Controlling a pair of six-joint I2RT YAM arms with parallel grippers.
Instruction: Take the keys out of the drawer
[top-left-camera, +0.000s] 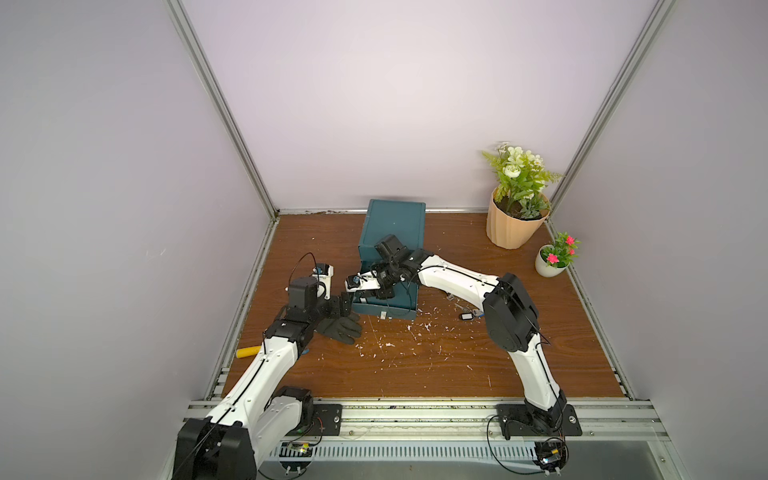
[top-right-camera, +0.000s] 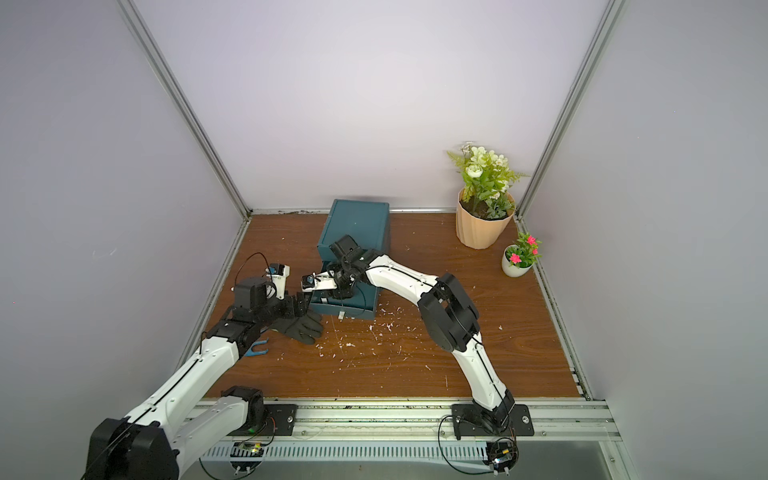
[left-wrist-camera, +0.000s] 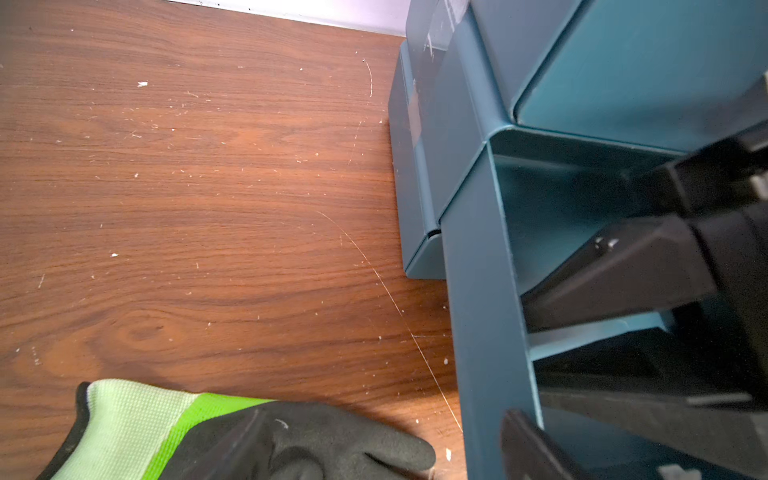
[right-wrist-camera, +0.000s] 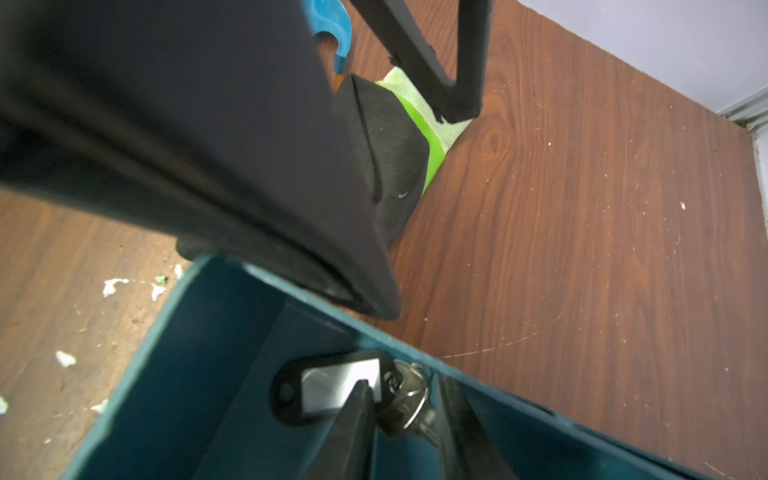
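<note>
In the right wrist view a bunch of keys (right-wrist-camera: 404, 404) with a black tag (right-wrist-camera: 320, 388) lies inside the pulled-out teal drawer (right-wrist-camera: 200, 376), against its wall. My right gripper is open, its fingertips down in the drawer on either side of the keys, low over them. My left gripper stands open at the drawer's left wall, as the left wrist view shows, with one finger by the wall and the dark glove (left-wrist-camera: 320, 440) below it.
The teal cabinet (top-left-camera: 392, 220) stands at the back centre. Potted plants (top-left-camera: 512, 224) are at the back right. Small objects (top-left-camera: 468, 316) lie right of the drawer, and a yellow-handled tool (top-left-camera: 246, 352) at the front left. Much of the front table is clear.
</note>
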